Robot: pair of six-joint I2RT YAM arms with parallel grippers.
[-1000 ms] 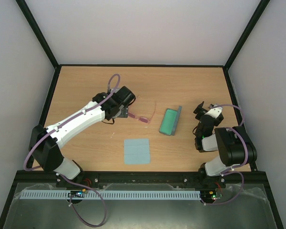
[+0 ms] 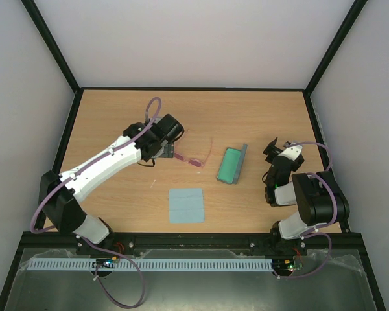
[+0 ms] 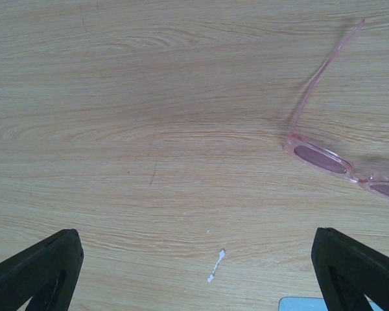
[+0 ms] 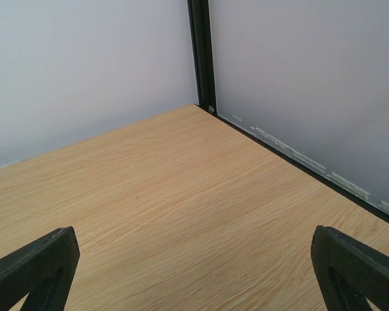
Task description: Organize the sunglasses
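Pink sunglasses (image 2: 196, 162) lie on the table near its middle with their temples spread; the left arm partly covers them in the top view. In the left wrist view, one lens of the sunglasses (image 3: 319, 159) and a raised temple show at the right, while the frame edge cuts off the other lens. My left gripper is open above bare table, left of the sunglasses. Right of them is an open case (image 2: 231, 164) with a green inside and grey lid. A light blue cloth (image 2: 186, 206) lies flat in front. My right gripper stands open and empty at the right side.
Walls with black frame edges (image 4: 204, 58) enclose the table. Bare tabletop (image 2: 246, 116) stretches across the back, and the front right between the cloth and the right arm is also clear.
The left arm has shifted only very slightly. The sunglasses, case, cloth and right arm stay where they were.
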